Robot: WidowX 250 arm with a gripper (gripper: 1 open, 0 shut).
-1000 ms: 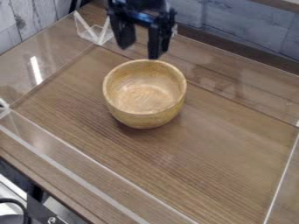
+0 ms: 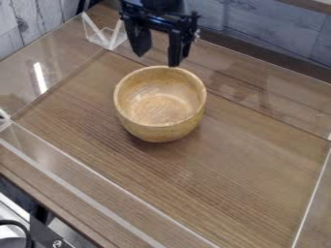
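Observation:
A pale wooden or tan bowl [image 2: 159,108] sits empty near the middle of the wooden table. Above it, at the top of the camera view, the black gripper [image 2: 161,33] hangs over the table behind the bowl, with its fingers apart and nothing seen between them.
The wooden table [image 2: 233,174] is bare to the right of and in front of the bowl. A clear plastic or whitish object stands at the back left by the gripper. Cables and a dark edge run along the left side.
The gripper has shifted slightly over the back of the table. The bowl stays where it was.

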